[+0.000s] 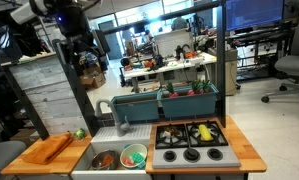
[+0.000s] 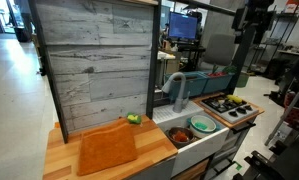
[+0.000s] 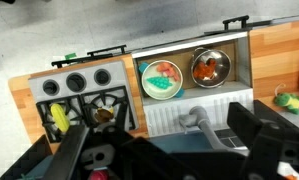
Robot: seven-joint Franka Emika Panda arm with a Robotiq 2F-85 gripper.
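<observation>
High above the counter, my gripper (image 1: 93, 62) is open and clear of everything on the worktop. From the wrist view, its dark fingers reach in along the bottom edge, with nothing between them. Below lies the sink (image 3: 184, 102), holding a pale bowl (image 3: 161, 92) with red and green pieces inside and a metal pot (image 3: 211, 68) with reddish contents. On the stove (image 3: 79, 80) are a yellow object (image 3: 59, 118) and a small pan (image 3: 105, 114). An orange cloth (image 2: 107, 147) lies flat on the wooden counter, near a small green and yellow item (image 2: 135, 119).
The faucet (image 1: 119, 122) rises behind the sink. A blue rack (image 1: 189, 104) with reddish items stands behind the stove, near a dark upright post (image 1: 220, 65). A white plank wall (image 2: 99, 65) borders the cloth's side. Wooden counter (image 1: 244, 155) right of the stove is bare.
</observation>
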